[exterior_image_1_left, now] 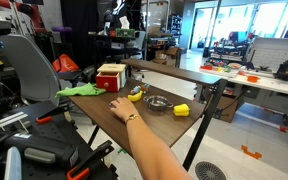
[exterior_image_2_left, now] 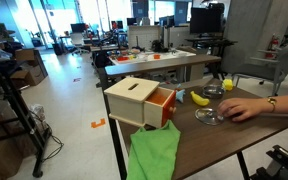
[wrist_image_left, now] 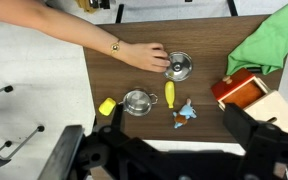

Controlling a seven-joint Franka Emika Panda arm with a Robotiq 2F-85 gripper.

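My gripper is at the lower edge of the wrist view, its dark fingers spread apart with nothing between them. Below it on the dark table lie a silver pot point(wrist_image_left: 138, 102), a yellow block point(wrist_image_left: 107, 106), a yellow banana-like piece point(wrist_image_left: 170, 94) and a small blue-and-orange toy point(wrist_image_left: 185, 112). A person's hand point(wrist_image_left: 149, 56) touches a round glass lid point(wrist_image_left: 179, 66). Toward the right are a white-and-red box point(wrist_image_left: 246, 92) and a green cloth point(wrist_image_left: 266, 42). Neither exterior view shows the gripper clearly.
The person's forearm point(exterior_image_1_left: 149, 140) reaches across the front of the table point(exterior_image_1_left: 112, 122). In the second exterior view, the cloth point(exterior_image_2_left: 154, 152) hangs over the table edge beside the box point(exterior_image_2_left: 139, 102). Some bare tabletop lies between the cloth and the lid.
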